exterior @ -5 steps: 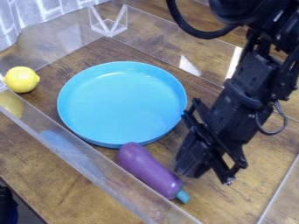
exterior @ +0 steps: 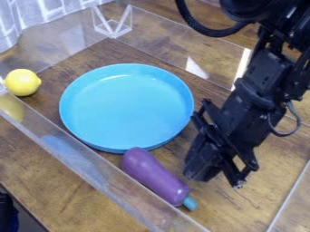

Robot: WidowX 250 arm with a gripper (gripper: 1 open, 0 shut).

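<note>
The black gripper [exterior: 204, 163] hangs low over the wooden surface at the right, beside the right rim of the blue plate and just above and right of a purple toy eggplant [exterior: 155, 177]. It looks shut, with nothing visible between its fingers. The blue plate [exterior: 126, 102] lies in the middle of the view. The eggplant lies below the plate, along a clear plastic wall, apart from the gripper as far as can be seen.
A yellow lemon [exterior: 22, 82] sits at the far left by the clear wall [exterior: 67, 149]. Clear plastic also edges the back. Bare wood [exterior: 242, 208] shows at the lower right.
The arm and gripper have shifted very slightly; the plate, eggplant and lemon have not moved.
</note>
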